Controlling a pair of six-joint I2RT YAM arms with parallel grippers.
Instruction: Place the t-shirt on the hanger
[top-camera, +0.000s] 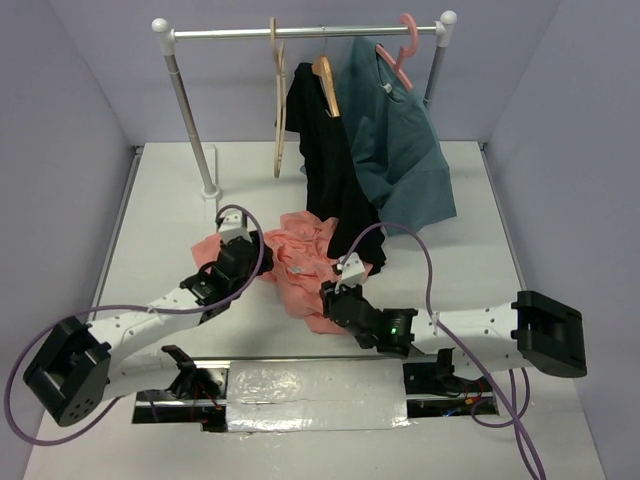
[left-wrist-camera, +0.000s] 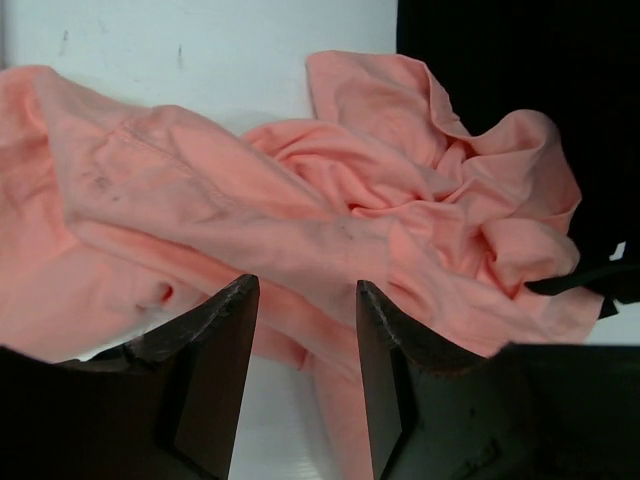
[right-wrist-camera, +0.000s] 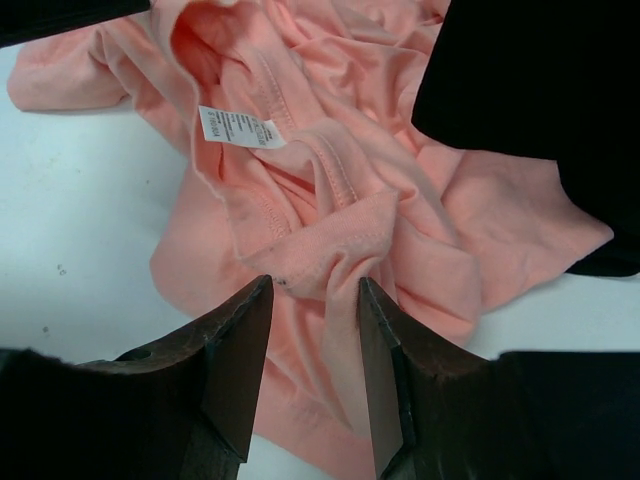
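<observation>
A crumpled salmon-pink t-shirt (top-camera: 300, 260) lies on the white table, with a white label (right-wrist-camera: 240, 127) visible in the right wrist view. My left gripper is open above the shirt's left-middle folds. My right gripper is over the shirt's lower right part, its fingers apart with a fold just beyond and between the tips; whether it touches cannot be told. An empty wooden hanger (top-camera: 279, 100) hangs on the rack's rail (top-camera: 230, 34).
A black garment (top-camera: 330, 170) on a wooden hanger drapes onto the pink shirt's back right. A teal garment (top-camera: 400, 170) hangs beside it on a pink hanger (top-camera: 398, 62). Table space is clear at left and right. Grey walls enclose the sides.
</observation>
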